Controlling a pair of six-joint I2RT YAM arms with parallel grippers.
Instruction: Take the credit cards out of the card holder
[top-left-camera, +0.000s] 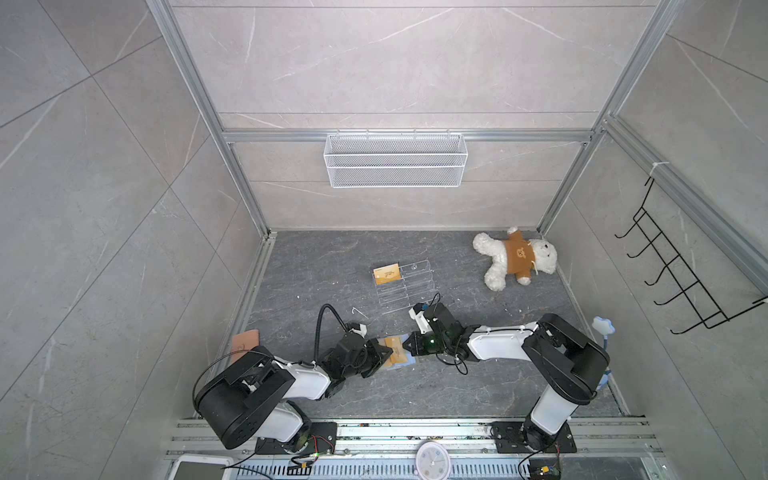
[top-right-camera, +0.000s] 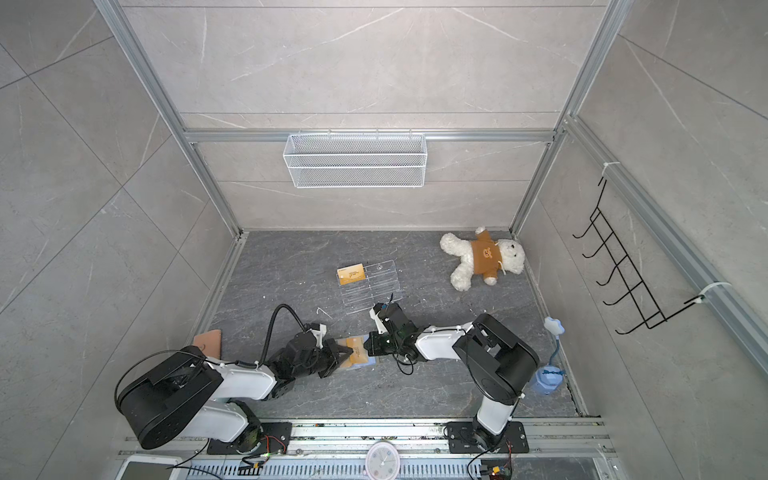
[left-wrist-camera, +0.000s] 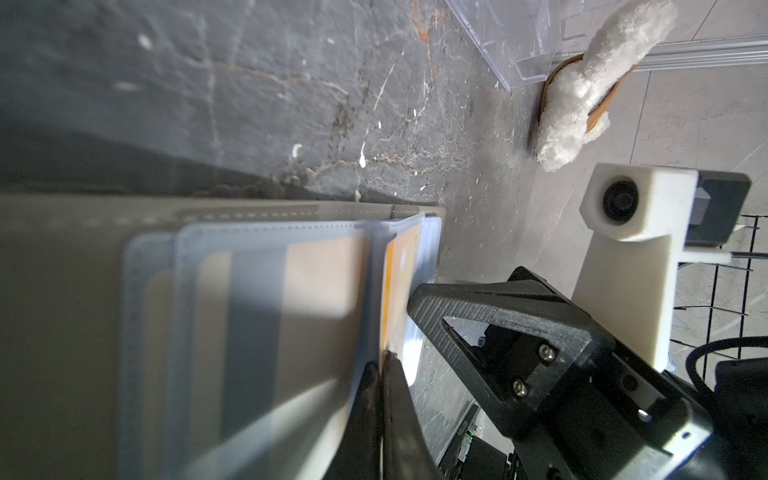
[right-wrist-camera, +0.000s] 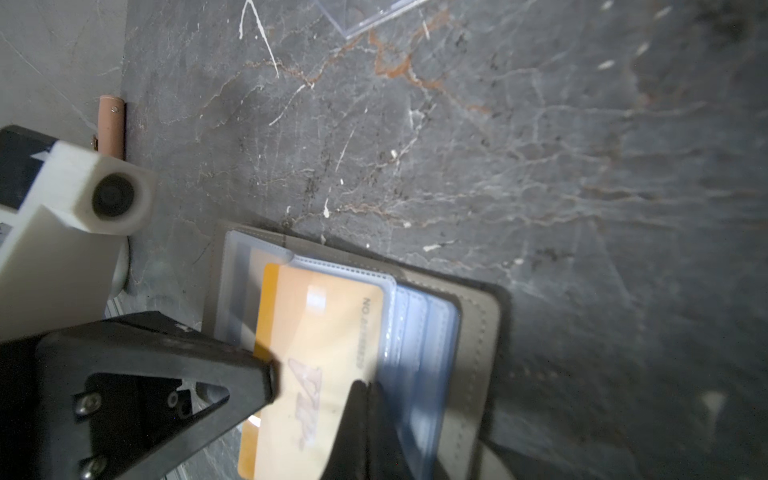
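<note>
The open card holder (top-left-camera: 400, 356) lies on the grey floor between both grippers, its clear blue-edged sleeves fanned out. In the right wrist view a cream card (right-wrist-camera: 316, 344) with an orange stripe sits in a sleeve; in the left wrist view its orange edge shows. My left gripper is shut, tips at that card's edge, with nothing clearly between them. My right gripper is shut over the card's face near the sleeves, nothing visible between its fingers.
A clear rack (top-left-camera: 416, 292) with a card (top-left-camera: 386, 273) stands behind the grippers. A white teddy (top-left-camera: 518, 257) lies back right, a brown item (top-right-camera: 207, 342) at far left. Black hooks (top-left-camera: 680, 288) hang on the right wall.
</note>
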